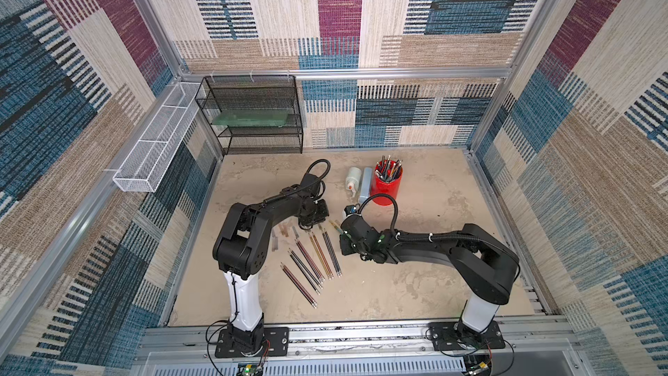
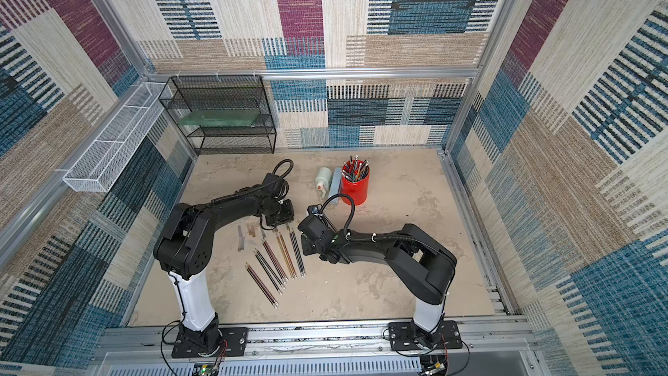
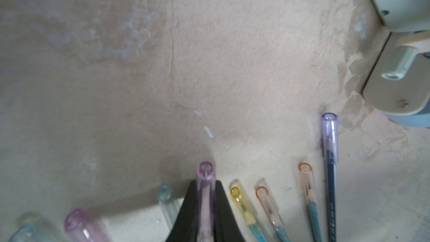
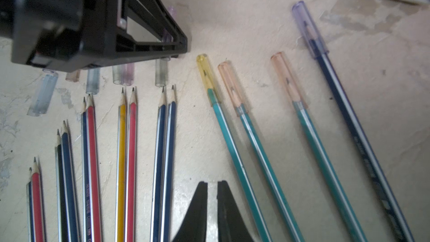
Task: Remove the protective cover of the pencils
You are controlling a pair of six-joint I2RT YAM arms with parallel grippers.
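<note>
In the left wrist view my left gripper is shut on a clear purple cap (image 3: 206, 181). The right wrist view shows it above a row of loose caps. My right gripper is slightly open, nothing between its fingertips, left of a teal pencil (image 4: 230, 143) with a yellow cap (image 4: 205, 71). Two more teal pencils wear orange caps, one cap (image 4: 232, 87) nearer and another (image 4: 286, 78) farther right. At the far right a dark blue pencil (image 4: 353, 125) keeps its purple cover (image 4: 309, 29). Several bare pencils (image 4: 133, 165) lie at the left in pairs.
Several loose clear caps (image 4: 43, 94) lie beyond the bare tips. A red cup (image 1: 384, 191) of pencils, a blue box (image 1: 366, 182) and a pale bottle (image 1: 353, 179) stand behind the grippers. A mesh rack (image 1: 254, 142) is at the back left. The table's right side is otherwise clear.
</note>
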